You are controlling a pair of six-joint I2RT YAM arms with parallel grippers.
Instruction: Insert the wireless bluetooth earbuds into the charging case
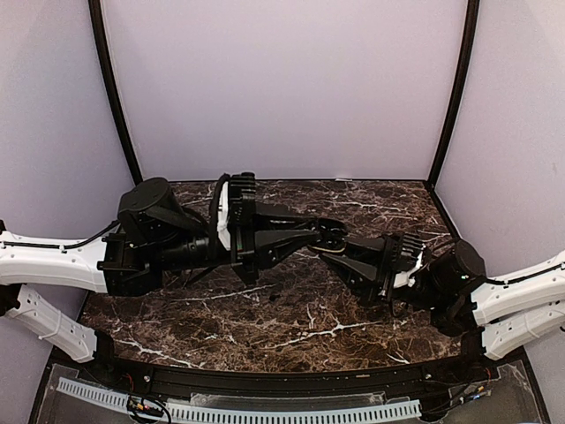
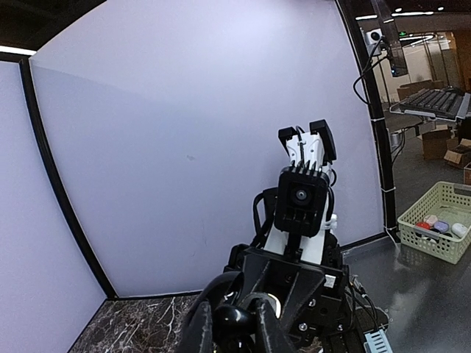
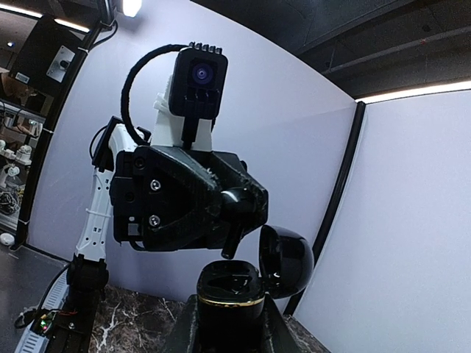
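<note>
In the right wrist view, the black charging case (image 3: 229,294) with a gold band stands upright, and my right gripper is shut on its body. Its lid (image 3: 285,259) is swung open to the right. Over the case's open top hangs a glossy black earbud (image 3: 238,203), stem downward, with a small gap visible beneath. My left gripper (image 1: 323,231) is shut on this earbud; the left wrist view shows its rounded head (image 2: 234,322) between the fingers. Inside the case, the slots are too dark to tell what they hold.
Both grippers meet above the dark marble table (image 1: 309,327), which looks bare. Pale walls (image 1: 282,97) enclose it at the back and sides. Off to the right in the left wrist view, a green basket (image 2: 436,246) holds several small items.
</note>
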